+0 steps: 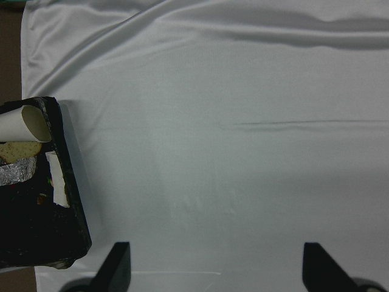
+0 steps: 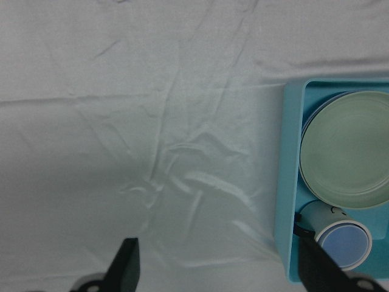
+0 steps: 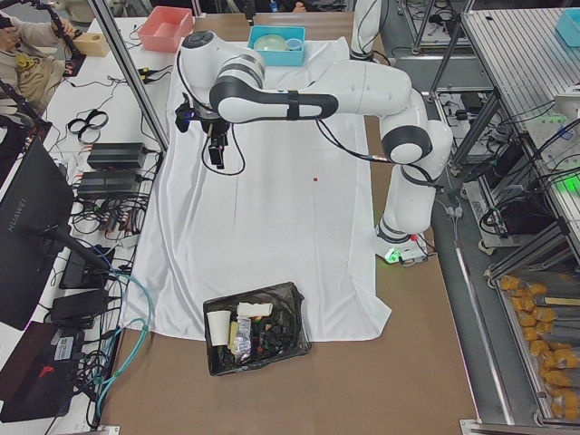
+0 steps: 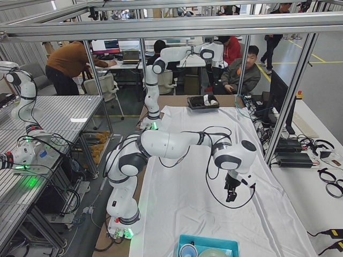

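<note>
A black tray [image 3: 281, 331] with a white roll, a bread slice and foil pieces [image 1: 15, 171] lies at one end of the white cloth, left of my left gripper in its wrist view; that gripper is open above bare cloth. A light blue bin [image 2: 285, 164] holds a green plate [image 2: 345, 150] and a white mug with blue inside [image 2: 343, 243]. My right gripper is open above the cloth at that bin's side, nothing visible between its fingers.
The middle of the cloth [image 3: 272, 227] is clear apart from a small red speck. Monitors, cables and boxes crowd the side desk [image 4: 321, 209]; metal frame posts stand along both sides.
</note>
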